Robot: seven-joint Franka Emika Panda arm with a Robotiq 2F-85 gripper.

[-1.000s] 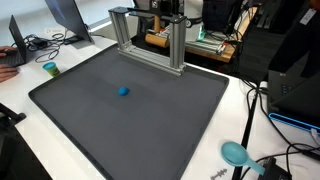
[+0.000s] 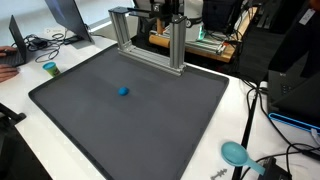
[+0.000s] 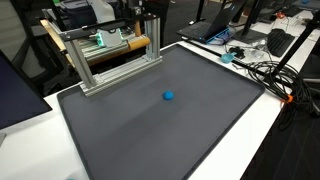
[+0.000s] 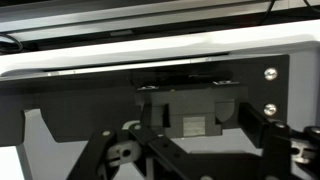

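Note:
In the wrist view my gripper stands part open, its fingers apart on either side of a black block [image 4: 190, 100] with a pale grey patch on its front. Whether the fingers touch the block is hard to tell. Behind the block runs a dark bar [image 4: 75, 90] with screws at its right end. From outside, the arm's end is up by the metal frame [image 3: 122, 74] at the edge of the grey board, mostly dark or cut off. A small blue piece [image 2: 123, 91] lies alone on the board, well away from the gripper; exterior view 2 shows the same blue piece [image 3: 168, 96].
The grey board [image 2: 130, 130] is otherwise bare. A turquoise-topped cup [image 2: 51, 69] and a laptop [image 2: 48, 38] stand off its far left side. A turquoise round object [image 2: 238, 155] and cables [image 2: 290, 150] lie at the right.
The dark parts of the arm by the top of the frame have shifted slightly over the last second. The blue piece and the board have stayed where they were.

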